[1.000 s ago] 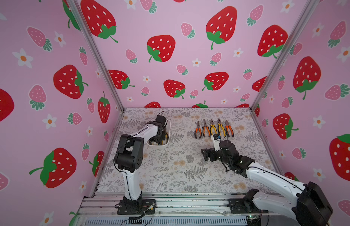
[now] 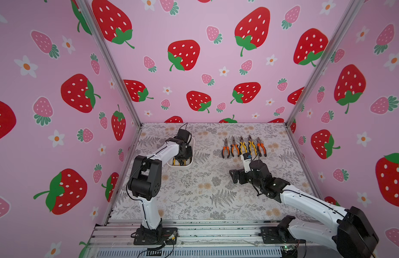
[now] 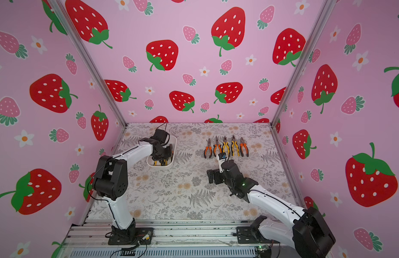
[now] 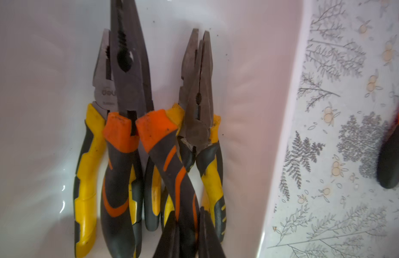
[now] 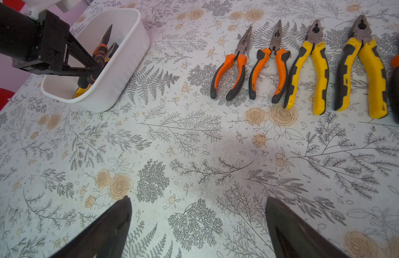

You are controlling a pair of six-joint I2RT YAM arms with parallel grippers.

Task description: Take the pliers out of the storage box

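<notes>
The white storage box holds several pliers. In the left wrist view, orange-black pliers lie over yellow-black pliers. My left gripper is down in the box, its fingers either side of an orange-black handle; whether they grip it is unclear. My right gripper stands open over bare table, right of the box, with nothing between its fingers.
A row of several pliers lies on the table right of the box, beyond my right gripper. The middle and front of the table are clear. Printed walls and metal rails border the table.
The right arm has stayed still.
</notes>
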